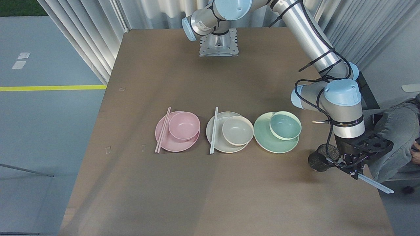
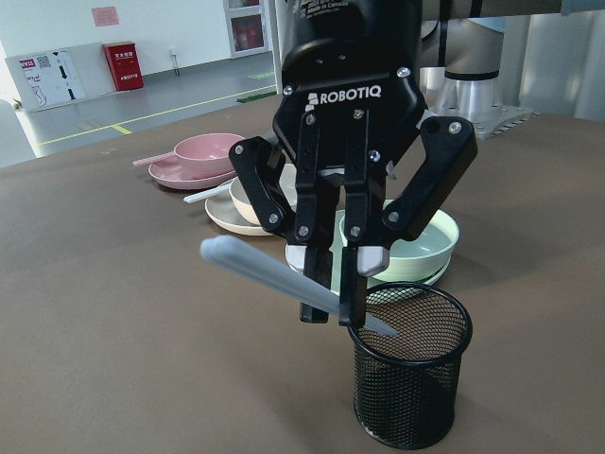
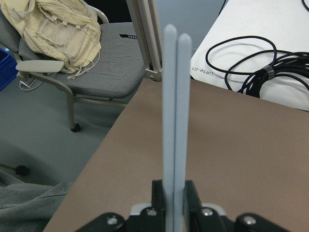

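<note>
My gripper [image 2: 328, 307] is shut on a pair of pale blue chopsticks [image 1: 374, 183], held at a slant over the mesh cup [image 2: 405, 388] at the table's right. To its left stand three sets: green plate [image 1: 273, 143] with green bowl [image 1: 285, 126]; white plate [image 1: 224, 145] with white bowl [image 1: 237, 132] and white chopsticks [image 1: 213, 129]; pink plate [image 1: 173, 145] with pink bowl [image 1: 183, 126] and pink chopsticks [image 1: 162, 129]. In the wrist view the chopsticks [image 3: 181, 125] point past the table edge.
The table [image 1: 157, 196] is clear at front and left. The arm's base [image 1: 219, 48] is at the back. A person's leg [image 3: 24, 203], a chair [image 3: 106, 63] and a white surface with coiled cables [image 3: 270, 72] lie beyond the table edge.
</note>
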